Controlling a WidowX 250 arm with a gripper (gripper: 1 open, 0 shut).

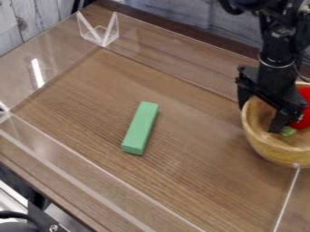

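The black gripper (274, 91) reaches down from the top right over a yellow-tan bowl (274, 154) at the right edge. A red object (302, 113) and a small green item (285, 130) lie in the bowl, partly hidden by the gripper and the rim. Whether the fingers are open or shut is unclear.
A green block (140, 127) lies left of centre on the wooden table (72, 82). A clear V-shaped plastic piece (100, 29) stands at the back left. The middle and left of the table are mostly clear.
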